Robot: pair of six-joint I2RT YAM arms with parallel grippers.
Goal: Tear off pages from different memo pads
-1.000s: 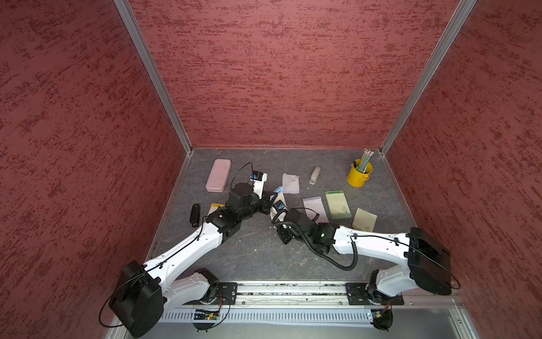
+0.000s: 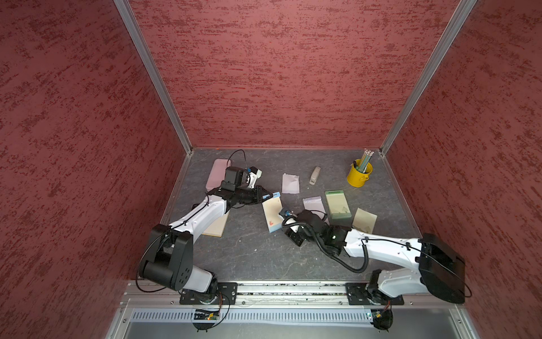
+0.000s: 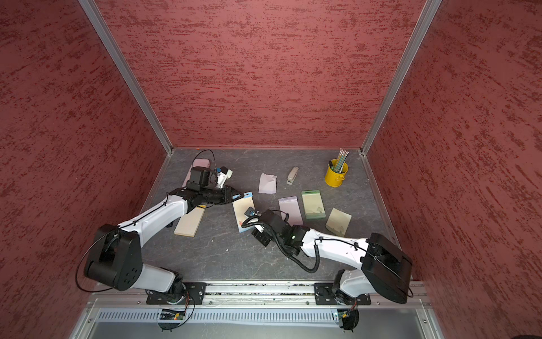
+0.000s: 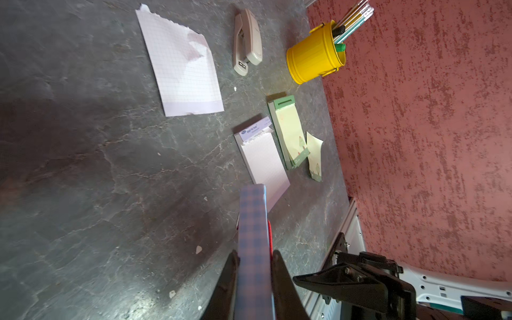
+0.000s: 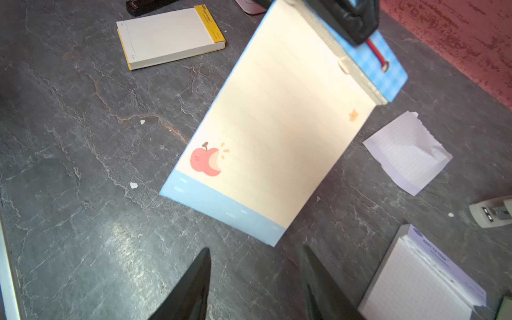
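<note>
A cream memo page with a blue lower band and an apple print tops the blue-checked memo pad (image 5: 277,112), which hangs in the air. My left gripper (image 2: 268,196) is shut on the pad's checked top strip. In the left wrist view the pad (image 4: 254,240) is seen edge-on between the fingers. My right gripper is open, its fingers just off the pad's lower edge with nothing between them. The purple-headed grid pad (image 4: 261,154) and the green pad (image 4: 290,130) lie on the table to the right, the former with a ragged strip under its header.
A loose grid page (image 4: 184,64) and a loose cream page (image 4: 314,154) lie on the table. Farther back stand a stapler (image 2: 315,175) and a yellow pencil bucket (image 2: 358,174). A yellow-edged pad (image 5: 173,34) and a pink case (image 2: 218,172) lie left. The front middle is clear.
My left gripper has shifted left and back with the pad, now showing more of its page. The right gripper moved down toward the pad's lower end.
</note>
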